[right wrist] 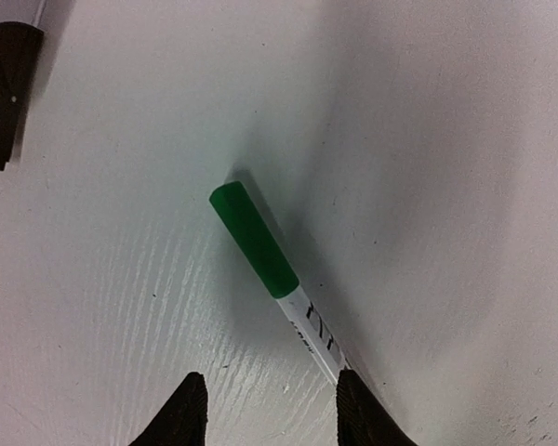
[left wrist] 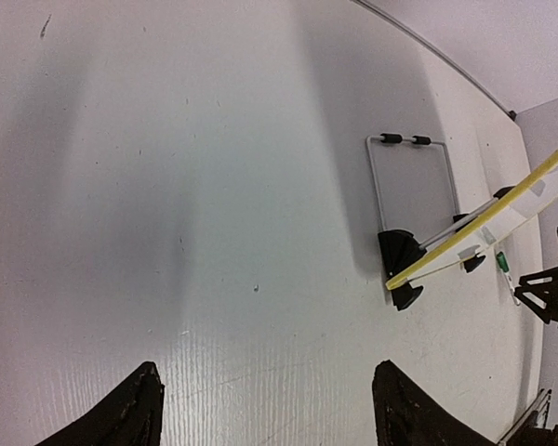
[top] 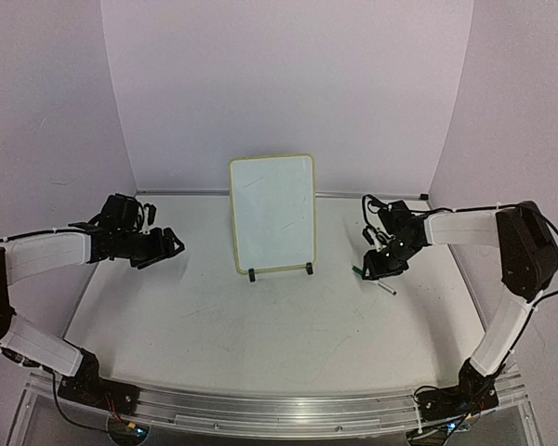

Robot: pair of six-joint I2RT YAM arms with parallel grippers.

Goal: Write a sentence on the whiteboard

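The yellow-edged whiteboard point(top: 274, 214) leans on its stand at the middle of the table, its face blank as far as I can see. Right of it lies the white marker point(top: 386, 287) with a green cap, flat on the table. Above this marker hovers my right gripper point(top: 376, 269), covering part of it from the top. In the right wrist view the green cap point(right wrist: 253, 240) points ahead, and the right gripper is open, its right finger hiding the marker's lower end. Far to the left, my left gripper is open and empty above bare table.
The stand's black feet point(left wrist: 405, 265) stick out under the board. A metal rail point(top: 270, 405) runs along the table's front edge, and walls close off the back and sides. Both sides of the board have clear table.
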